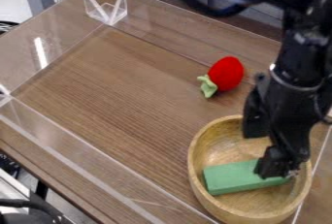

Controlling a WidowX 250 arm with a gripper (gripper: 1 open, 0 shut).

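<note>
A round wooden bowl [205, 150] sits at the lower right of the table, with a green block [234, 177] lying inside it. My black gripper [273, 145] is over the bowl's right half, above the block, open, its fingers pointing down and partly hiding the bowl. A red strawberry-like toy [224, 74] with a green top lies on the table beyond the bowl, left of the arm.
A clear angular holder [105, 3] stands at the back left. The wooden tabletop [104, 102] is clear across the middle and left. Cables lie off the table at the left edges.
</note>
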